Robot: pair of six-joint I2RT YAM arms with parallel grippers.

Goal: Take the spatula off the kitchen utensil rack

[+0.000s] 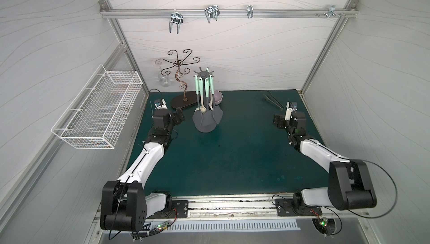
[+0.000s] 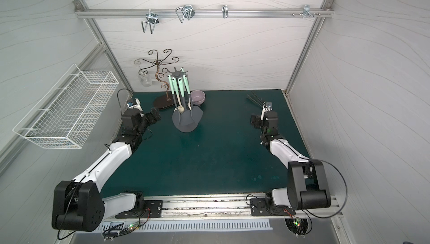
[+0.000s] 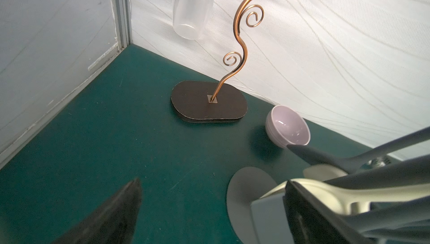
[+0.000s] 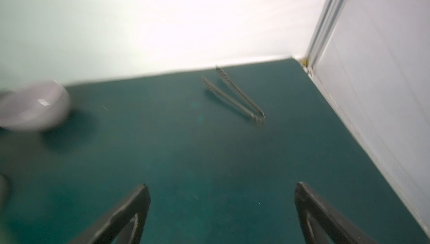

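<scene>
The kitchen utensil rack [image 1: 203, 73] stands left of the table's middle, hung with mint-handled, grey-headed utensils; the spatula [image 2: 188, 120] cannot be told clearly among their overlapping heads. My left gripper [image 1: 178, 116] is open just left of the rack; in the left wrist view grey and cream utensils fill the lower right behind its right finger. My right gripper [image 1: 278, 120] is open over the table's right side, well away from the rack, with bare table between its fingers in the blurred right wrist view.
A scrolled metal stand [image 3: 208, 109] with a hanging glass [image 3: 192, 6] is behind at left. A pink bowl [image 3: 287, 125] sits behind the rack, tongs [image 4: 239, 96] at the back right. A wire basket [image 1: 98, 109] hangs on the left wall. The front middle is clear.
</scene>
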